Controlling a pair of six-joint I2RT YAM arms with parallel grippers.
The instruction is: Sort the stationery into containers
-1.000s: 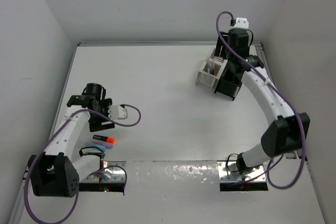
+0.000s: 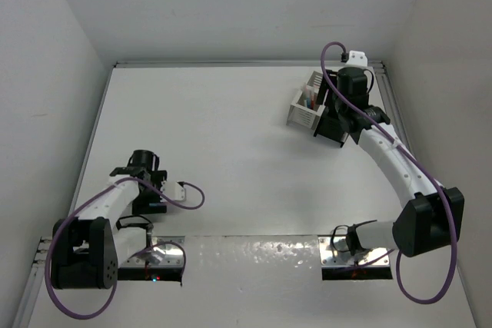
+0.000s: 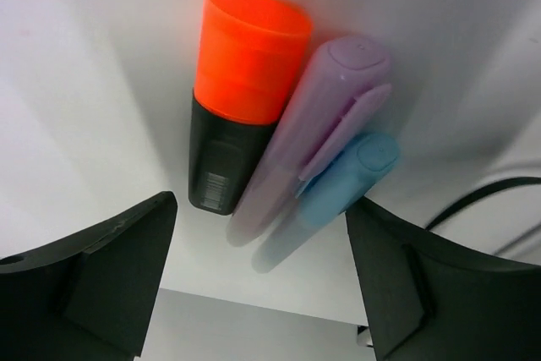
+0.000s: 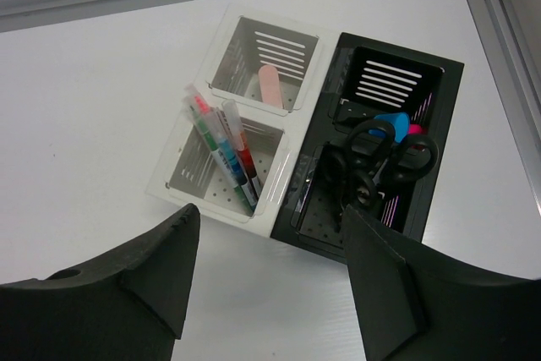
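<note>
My left gripper [image 2: 149, 205] is low at the table's near-left, mostly covering the stationery in the top view. In the left wrist view its open fingers [image 3: 101, 285] straddle an orange-capped highlighter [image 3: 248, 57], a purple pen [image 3: 296, 158] and a light blue pen [image 3: 342, 183], lying side by side. My right gripper stands open above the containers: a white organizer [image 4: 296, 133] with several markers [image 4: 221, 150] and a pink item [image 4: 270, 86], and a black one [image 4: 406, 69] with black scissors [image 4: 406, 171] and a blue item [image 4: 390, 124].
The middle of the table [image 2: 223, 151] is clear. Walls border the table at back and sides, with metal rails along its edges. A dark cable [image 3: 465, 196] runs beside the pens.
My left gripper has moved down and toward the front over the pens, which the top view showed uncovered a second ago. The right arm has shifted slightly toward the front.
</note>
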